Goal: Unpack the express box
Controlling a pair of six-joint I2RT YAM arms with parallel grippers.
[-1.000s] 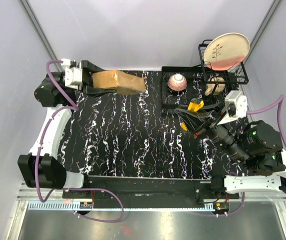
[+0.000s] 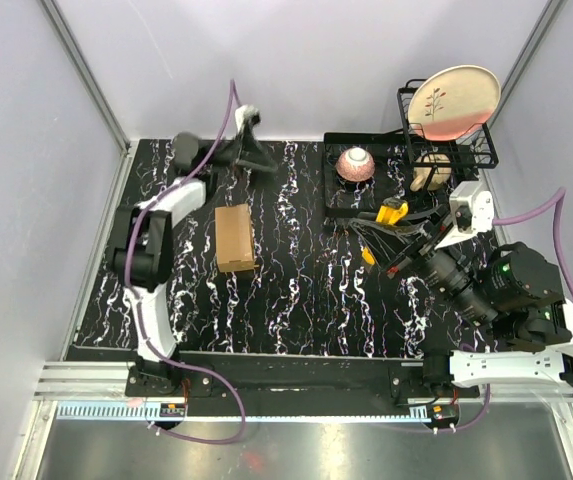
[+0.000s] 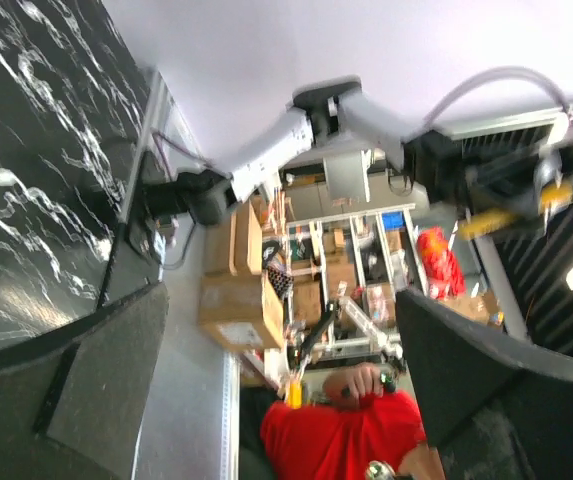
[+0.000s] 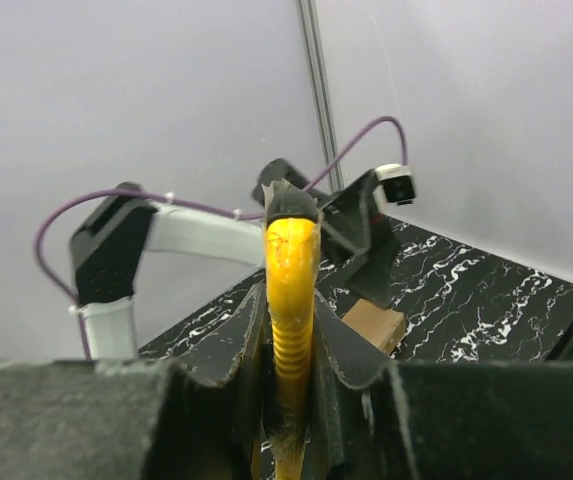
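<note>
A brown cardboard box (image 2: pixel 234 239) lies on the black marbled table, left of the middle. In the right wrist view part of the same box (image 4: pixel 376 324) shows behind my right gripper's fingers. My left gripper (image 2: pixel 258 152) is beyond the box in the top view, apart from it and blurred; in the left wrist view its fingers (image 3: pixel 96 385) stand wide open with nothing between them. My right gripper is shut on a yellow-handled tool (image 4: pixel 292 275), held up over the right side of the table. The tool's handle shows between the fingers and runs past the lower edge of the right wrist view.
A black tray (image 2: pixel 338 205) at the back holds a patterned bowl (image 2: pixel 355 165). To its right a black wire rack (image 2: pixel 481 152) carries a plate (image 2: pixel 453 103). The table's middle and front are clear.
The box was in my left gripper, raised at the back left; now it lies on the table, let go. The left gripper has moved away from it. The right arm shifted slightly down.
</note>
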